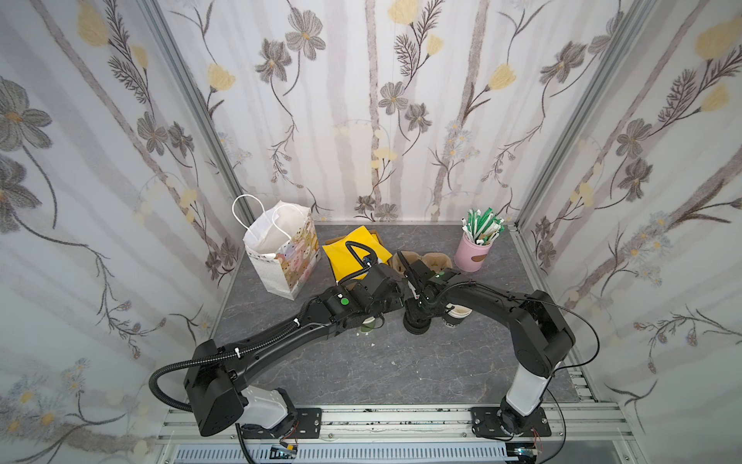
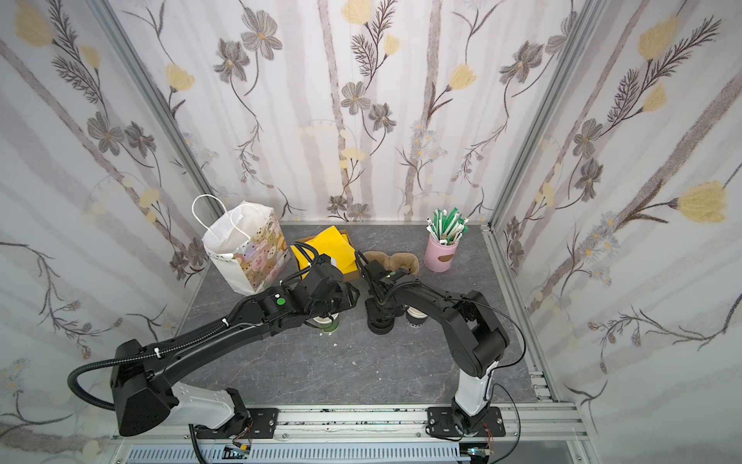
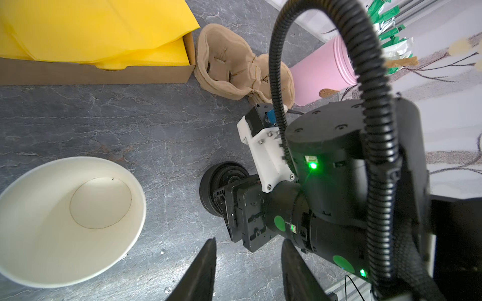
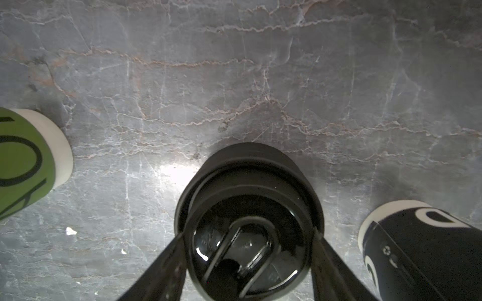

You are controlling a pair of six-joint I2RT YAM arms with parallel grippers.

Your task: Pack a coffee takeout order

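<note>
In the left wrist view a white-rimmed paper cup [image 3: 100, 250] stands empty and lidless; its green side [image 4: 22, 160] shows in the right wrist view. My left gripper hangs part open beside it, nothing between its fingers. Black lids [image 4: 251, 165] lie stacked on the table, the top one [image 4: 253, 250] raised toward the camera. My right gripper is open, its fingertips at either side of that lid; whether they touch it I cannot tell. To the right is a black cup [image 4: 416, 245]. A white paper bag [image 1: 282, 247] stands at the back left.
A brown box [image 3: 100, 73] with yellow paper [image 3: 100, 30] lies at the back, beside a cardboard cup carrier [image 3: 221, 60]. A pink holder of green-wrapped sticks [image 1: 471, 251] stands back right. Both arms are close together mid-table; the front is clear.
</note>
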